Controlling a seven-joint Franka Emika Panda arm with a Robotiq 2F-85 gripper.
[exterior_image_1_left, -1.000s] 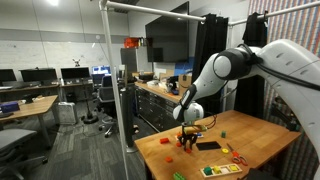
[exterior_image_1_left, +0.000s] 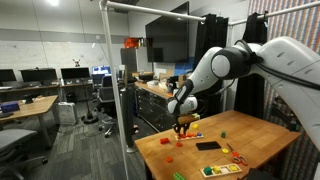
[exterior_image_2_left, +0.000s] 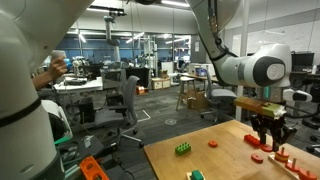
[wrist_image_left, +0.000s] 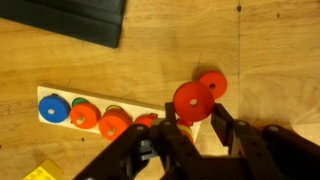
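In the wrist view a red disc with a small central hole (wrist_image_left: 194, 101) is gripped at the tips of my gripper, which is shut on it. It hangs above the table and overlaps the right part of a pale wooden board (wrist_image_left: 152, 107). That board carries a blue disc (wrist_image_left: 54, 108), an orange-red disc (wrist_image_left: 84, 116) and further round pieces, with some green showing behind. Another red disc (wrist_image_left: 213, 82) lies on the table just beyond the held one. Exterior view 1 has the gripper (exterior_image_1_left: 181, 131) over the table's left half.
A black tray (wrist_image_left: 84, 16) lies beyond the board, and a yellow block (wrist_image_left: 45, 171) sits on the near left. In exterior view 2 a green block (exterior_image_2_left: 182, 149) stands on the table. Bare wood (exterior_image_1_left: 250, 132) spreads across the table's right side.
In exterior view 1 the gripper has risen from the tabletop and shifted slightly left over the last second. The rest of the table looks the same.
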